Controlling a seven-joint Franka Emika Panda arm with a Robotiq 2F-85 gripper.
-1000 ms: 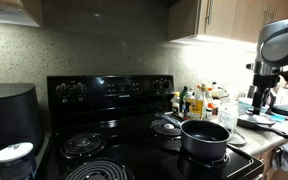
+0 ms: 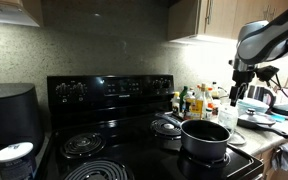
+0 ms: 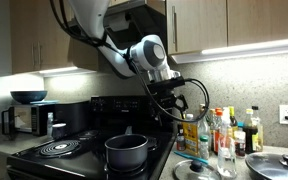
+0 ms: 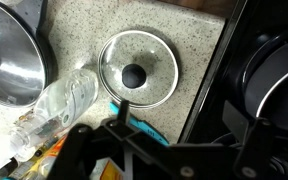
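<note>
My gripper is open, its dark fingers (image 4: 82, 142) wide apart with nothing between them. Below it, a round glass lid (image 4: 162, 88) with a black knob (image 4: 134, 76) lies on the speckled counter. A black pot (image 2: 205, 140) sits uncovered on the stove's front right burner; part of it (image 4: 284, 90) shows at the right of the wrist view. In exterior view 1, the gripper (image 2: 243, 98) hangs above the counter, right of the pot. Exterior view 2 has the gripper (image 3: 191, 108) raised in front of the bottles.
Several bottles (image 3: 251, 130) and a clear container (image 4: 69, 97) stand near the lid. A covered pan (image 3: 276, 166) is on the counter at the right. The stove (image 2: 104, 128) has bare burners left of the pot. A white canister (image 2: 16, 160) stands at the far left.
In exterior view 1 the arm has moved left and somewhat higher, bringing the gripper closer to the pot. The pot and counter items look unmoved.
</note>
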